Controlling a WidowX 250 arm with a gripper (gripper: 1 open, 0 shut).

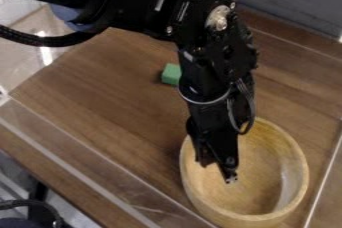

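My black gripper (225, 168) hangs low over the left part of a round wooden bowl (274, 197) at the lower right. Its fingertips reach within the bowl's outline; it looks shut, with nothing visible between them. A small green block (171, 74) lies on the wooden table behind the bowl, to the left of the arm.
The wooden table (94, 112) is clear to the left of the bowl. A transparent strip or edge runs along the front left, and a grey wall stands at the back right.
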